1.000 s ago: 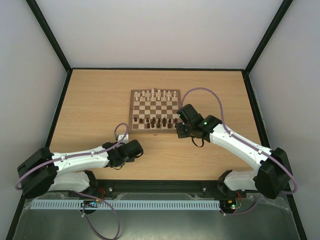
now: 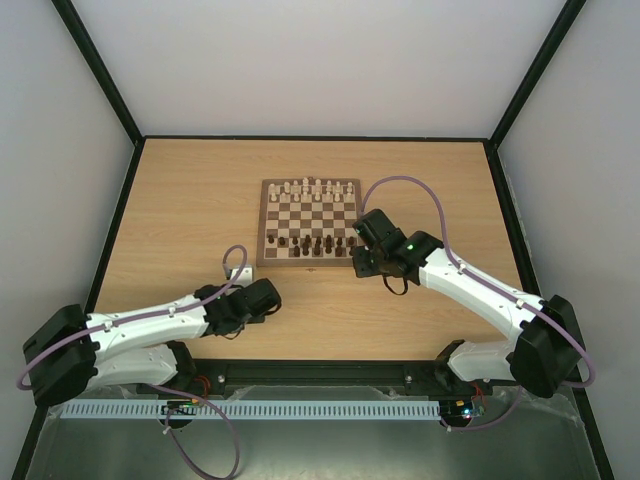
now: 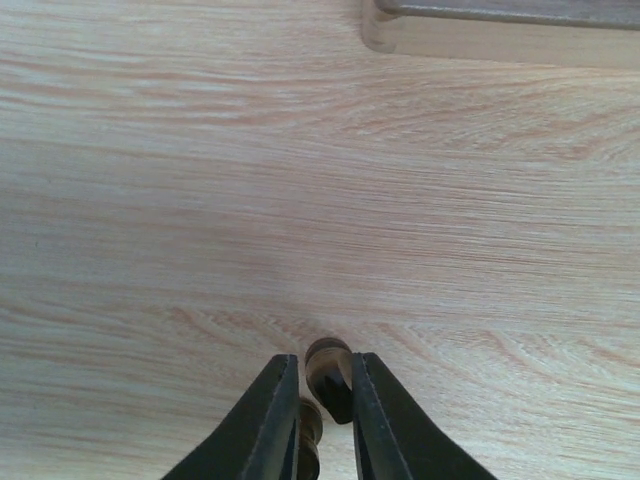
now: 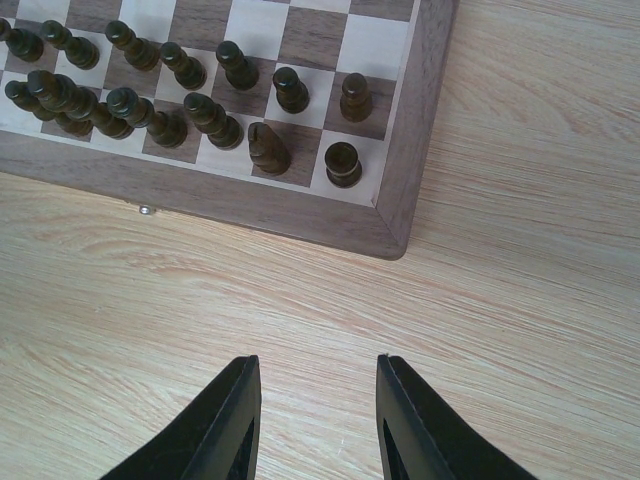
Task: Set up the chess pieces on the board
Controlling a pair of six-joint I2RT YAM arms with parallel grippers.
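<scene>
The chessboard [image 2: 311,215] lies mid-table, light pieces [image 2: 306,184] along its far side and dark pieces [image 2: 317,246] along its near side. At the left end of the nearest row, squares look bare. In the left wrist view my left gripper is part open, fingers either side of a tilted dark piece [image 3: 330,376]; whether they touch it cannot be told. A second dark piece [image 3: 309,440] is partly hidden by the left finger. My right gripper is open and empty, off the board's near right corner.
In the left wrist view, a board corner [image 3: 385,30] shows at the top with bare wood between it and the pieces. To the right of the board [image 4: 425,130] the table is clear. The right arm [image 2: 470,275] reaches in from the lower right.
My left arm has shifted slightly left over the last second. The right arm and the board's pieces look unchanged.
</scene>
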